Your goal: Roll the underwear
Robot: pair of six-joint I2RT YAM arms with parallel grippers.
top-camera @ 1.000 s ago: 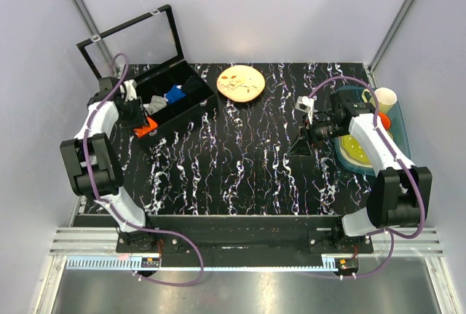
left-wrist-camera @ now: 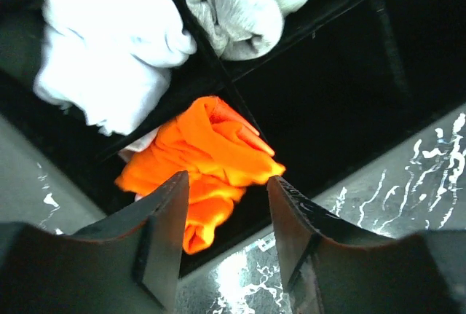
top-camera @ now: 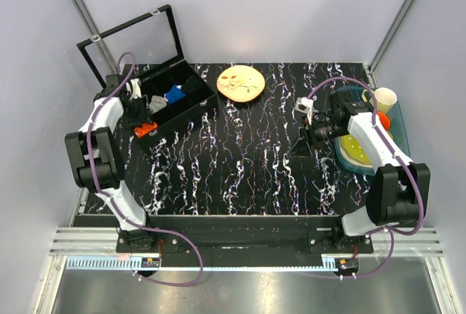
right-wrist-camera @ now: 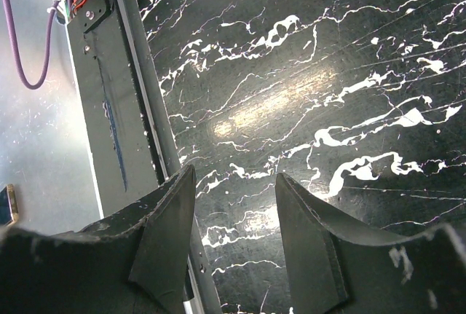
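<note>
A bright orange cloth (left-wrist-camera: 211, 143) lies bunched in a corner compartment of the black divided box (top-camera: 191, 114). Above it, in the left wrist view, my left gripper has its fingers apart, one on either side of the cloth's near part; no grip on it shows. From overhead, the orange cloth (top-camera: 145, 129) is partly covered by that gripper. My right gripper is open over bare marble-patterned table, with nothing between its fingers.
Neighbouring compartments hold white cloth (left-wrist-camera: 109, 37), grey cloth (left-wrist-camera: 244, 8) and a blue cloth (top-camera: 175, 94). The box's framed lid (top-camera: 131, 22) stands raised behind. A patterned round plate (top-camera: 240, 83) lies at the back; a blue bin (top-camera: 405, 138) with dishes stands right. Mid-table is clear.
The left arm has shifted slightly to the right, at the box's orange-cloth corner. The right arm looks nearly still, and the cloths remain in the box.
</note>
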